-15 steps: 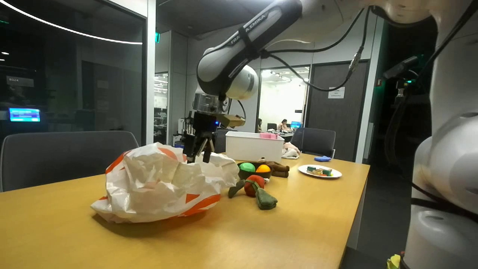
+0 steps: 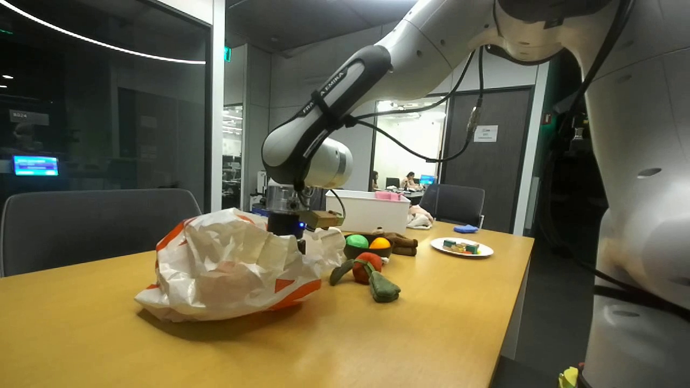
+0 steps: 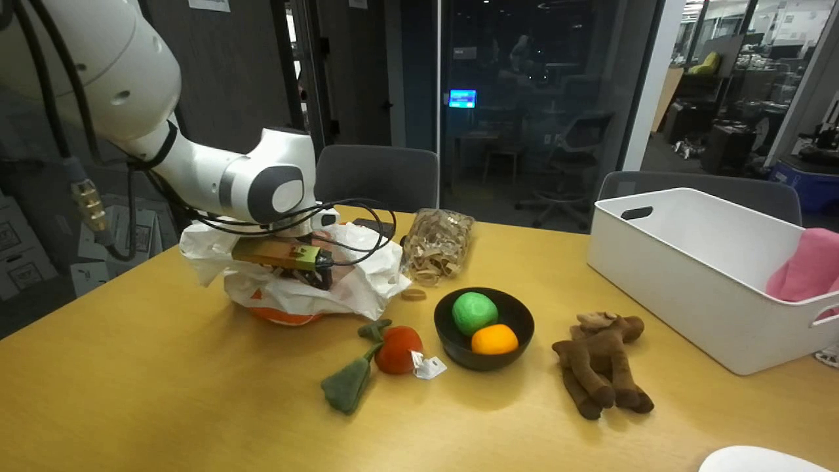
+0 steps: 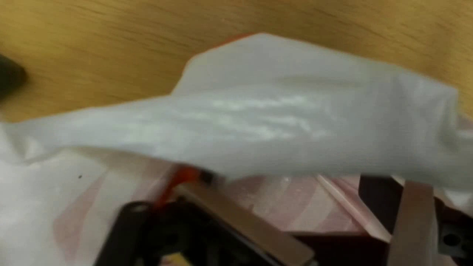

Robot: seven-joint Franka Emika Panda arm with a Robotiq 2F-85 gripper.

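Note:
A crumpled white plastic bag [image 2: 226, 271] with orange markings lies on the table, its mouth facing up. My gripper reaches down into it, fingers [image 4: 248, 226] spread apart. Beneath the fingers, in the wrist view, are pinkish striped plastic and a dark reddish-brown item [image 4: 341, 248], partly covered by them; I cannot tell what that item is. A fold of the bag [image 4: 266, 128] crosses in front of the fingertips. From outside, the bag's side hides the fingertips in exterior view 1.
Near the bag lie a red plush tomato [image 3: 398, 350] and a green plush vegetable [image 3: 347, 384]. A black bowl [image 3: 523, 314] holds a green and an orange ball. Farther right are a brown plush animal [image 3: 602, 358] and a white bin [image 3: 668, 275]. The table's front is clear.
My gripper has come down from above the bag into its opening, moving slightly left in exterior view 1. The bag has shifted a little under it.

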